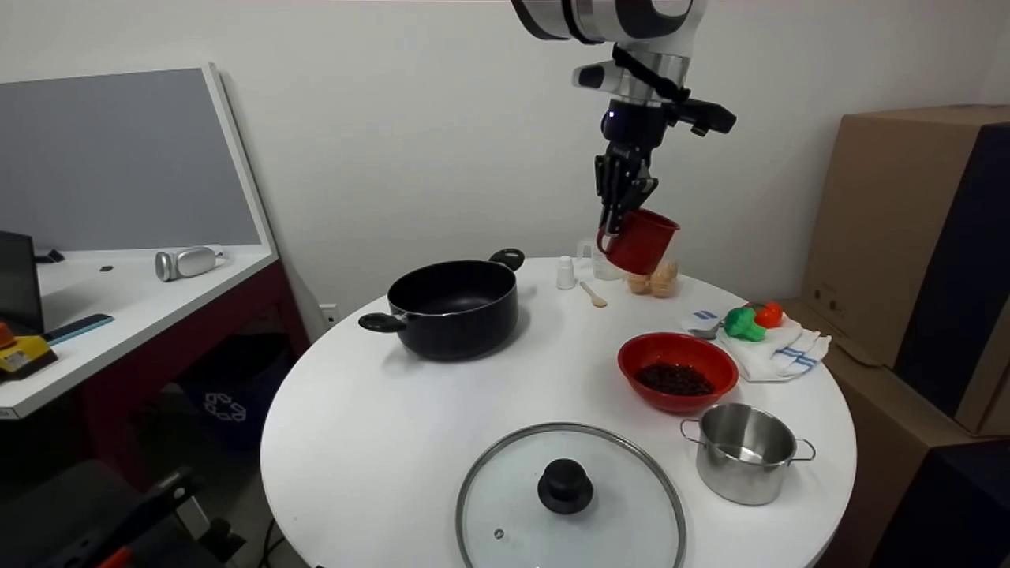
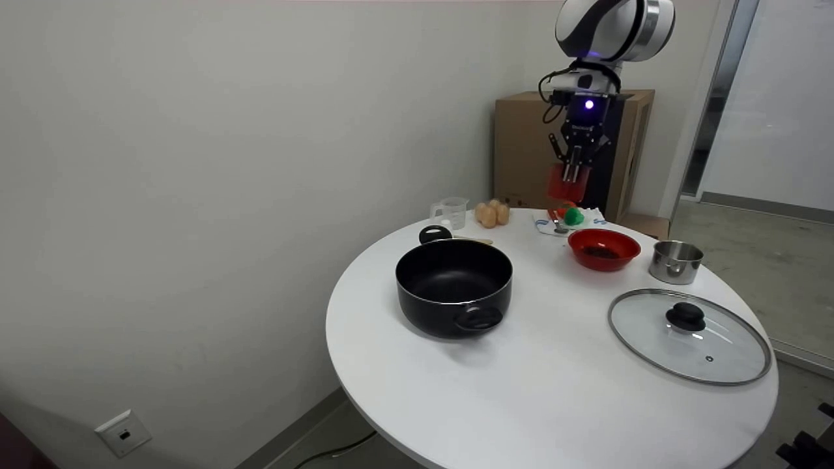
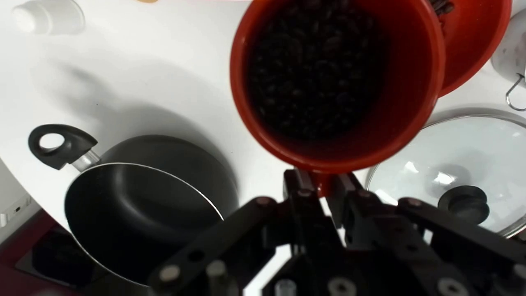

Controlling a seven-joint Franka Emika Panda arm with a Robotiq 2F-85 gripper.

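Note:
A red cup (image 1: 641,242) hangs above the far part of the table, somewhat tilted. Dark beans (image 3: 315,74) fill the lower part of it in the wrist view. My gripper is shut on the cup's handle, with the fingers (image 3: 301,192) on either side of it. On the table stands a red bowl (image 1: 632,371) with more dark beans (image 1: 674,379) inside. To the left is a large black pot (image 1: 461,333), uncovered; the inside that shows looks empty.
A glass lid (image 1: 530,483) with a black knob and a small steel pot (image 1: 741,473) occupy the near right. Brown eggs (image 2: 490,214), a clear measuring cup (image 2: 455,211), a white shaker (image 1: 565,274) and a wooden spoon (image 1: 593,295) stand at the back. Toy vegetables (image 1: 745,325) lie on a cloth (image 1: 778,358).

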